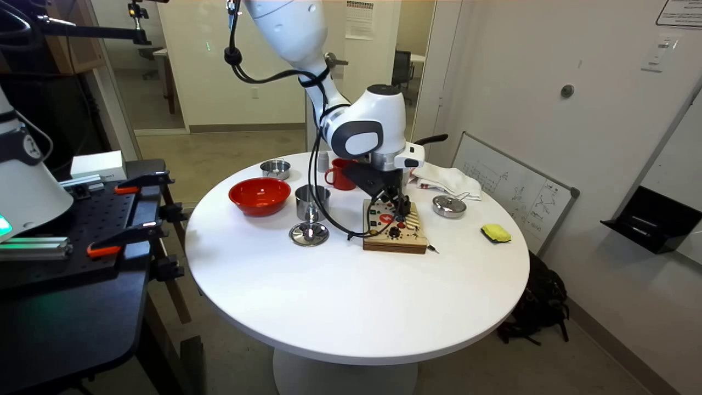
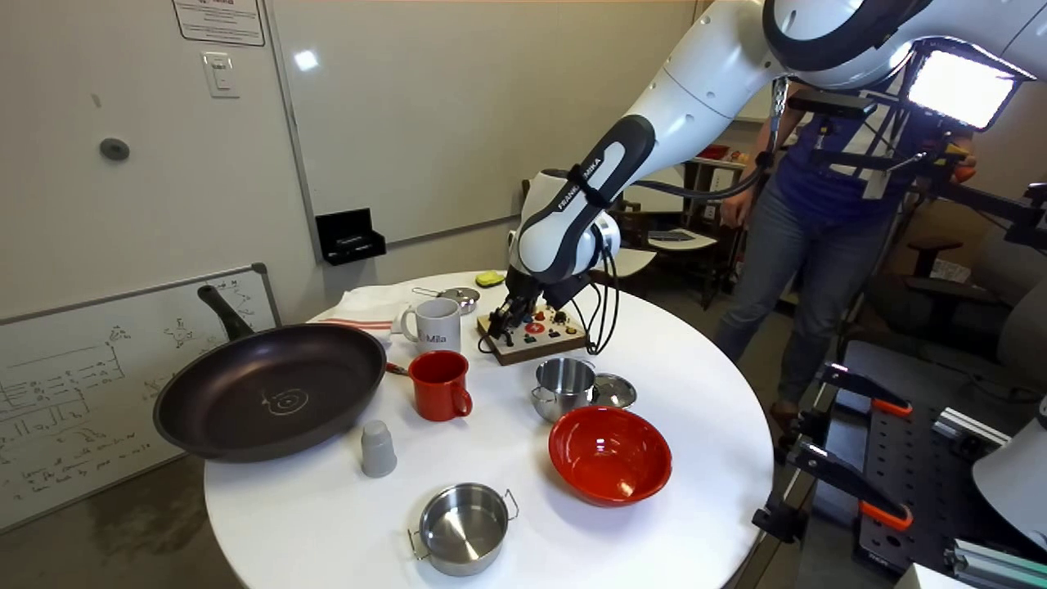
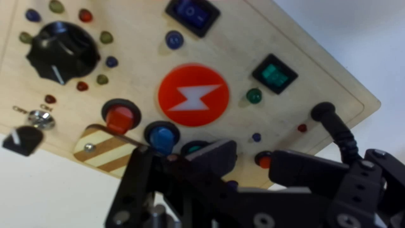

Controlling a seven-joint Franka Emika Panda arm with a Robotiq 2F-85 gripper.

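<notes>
Directly over the wooden switch panel my gripper stands open, its two fingers apart. One black finger is above the row of buttons and partly covers a green button. An orange-red button shows beside the other finger. Also on the panel are a blue button, a red button, a black knob, rocker switches and a black plug. Whether a fingertip touches the panel cannot be told. In exterior view 1 the panel lies mid-table, its far part hidden by the gripper.
Near the panel stand a steel pot, a red mug and a white mug. A red bowl and a black pan are farther off. The table's front half is clear. Cables hang along the arm.
</notes>
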